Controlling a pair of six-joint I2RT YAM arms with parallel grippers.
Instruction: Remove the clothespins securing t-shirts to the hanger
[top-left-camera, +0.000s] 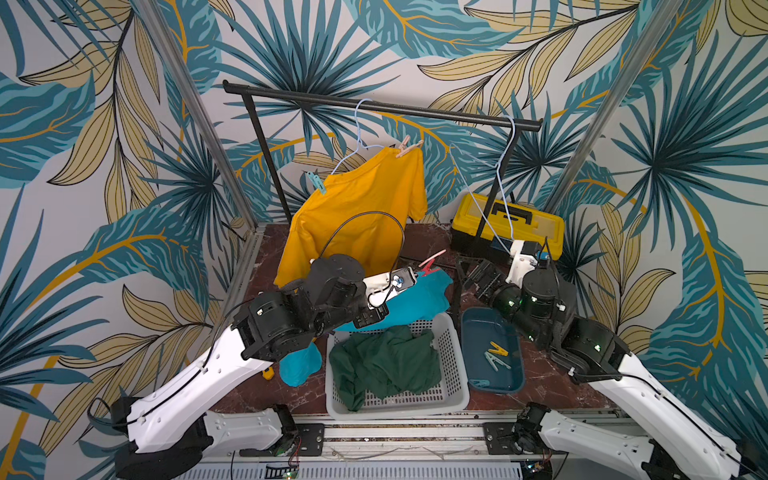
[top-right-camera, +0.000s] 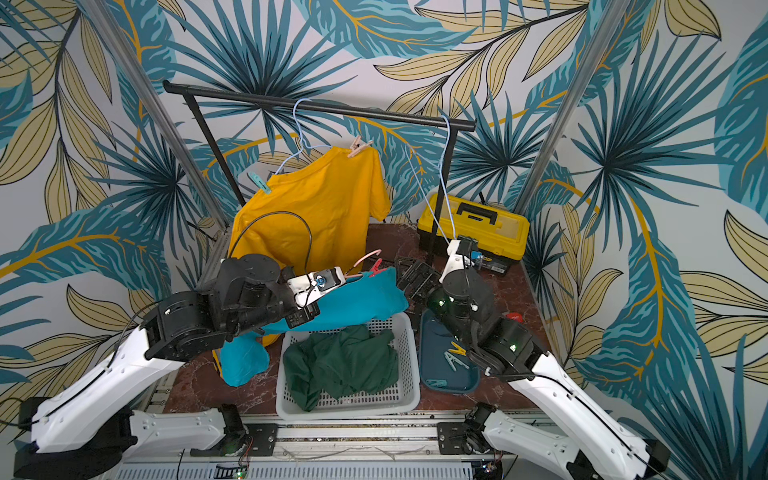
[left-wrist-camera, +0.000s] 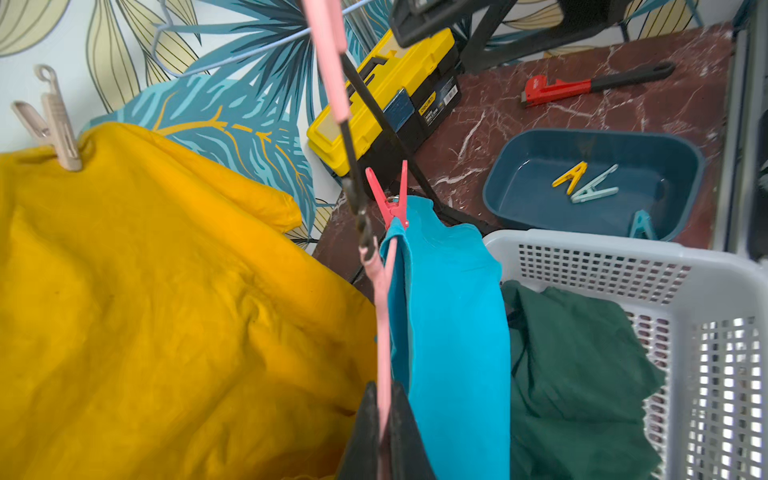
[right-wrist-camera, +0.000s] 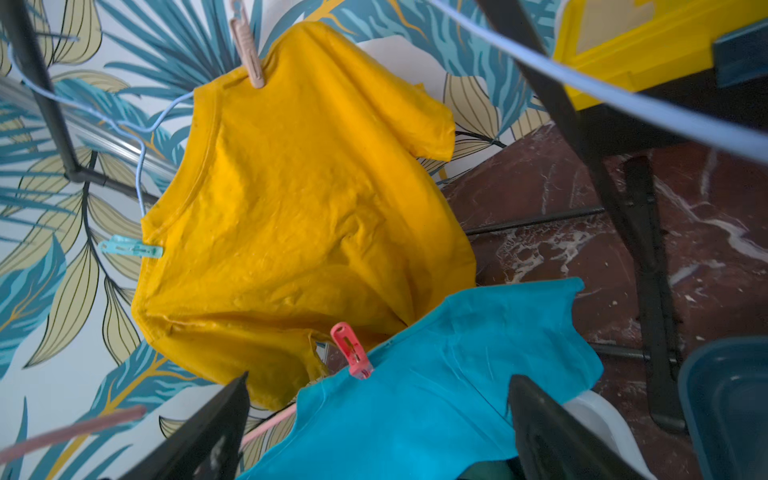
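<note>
In the left wrist view, my left gripper is shut on the thin pink hanger (left-wrist-camera: 383, 336). A turquoise t-shirt (left-wrist-camera: 456, 320) hangs from this hanger, with a red clothespin (left-wrist-camera: 393, 200) clipped at its far corner. My right gripper stands open, its fingers (right-wrist-camera: 552, 424) spread in front of the turquoise shirt and apart from the red pin (right-wrist-camera: 352, 352). Behind, a yellow t-shirt (top-left-camera: 360, 200) hangs on a light blue hanger (top-left-camera: 357, 128), held by a teal clothespin (top-left-camera: 317, 182) and a pale pink one (top-left-camera: 408, 148). The turquoise shirt's other shoulder is hidden by my left arm.
A white basket (top-left-camera: 460, 384) holds a dark green garment (top-left-camera: 384, 364). To its right, a blue tray (top-left-camera: 520, 376) contains loose clothespins (top-left-camera: 497, 352). A black rack (top-left-camera: 384, 105) and yellow toolbox (top-left-camera: 536, 220) stand behind; an empty blue hanger hangs near my right arm.
</note>
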